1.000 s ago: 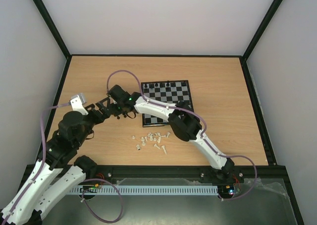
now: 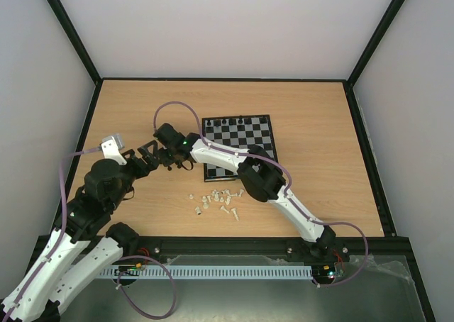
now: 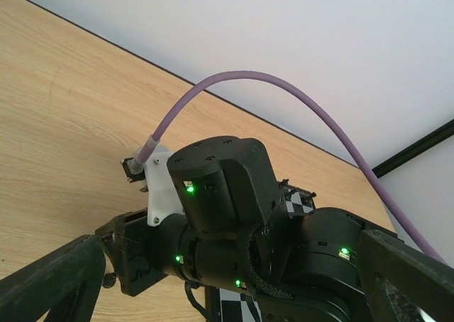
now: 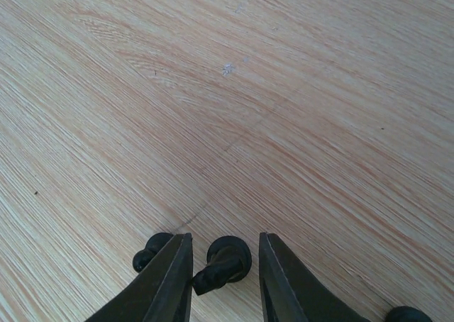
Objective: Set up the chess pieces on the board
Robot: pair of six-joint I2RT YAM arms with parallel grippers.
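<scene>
The chessboard sits mid-table with black pieces along its far rows, partly hidden under my right arm. Scattered white pieces lie on the wood below it. In the right wrist view, my right gripper has a black piece between its fingertips; whether it grips it is unclear. Another black piece lies left of it, a third at lower right. My left gripper is open at the table's left, its view facing the right arm's wrist.
The two arms come close left of the board. Bare table spans the right side and the back. Walls bound the table at the back and sides.
In the top view the right arm has shifted very slightly; the left arm and the pieces look unchanged.
</scene>
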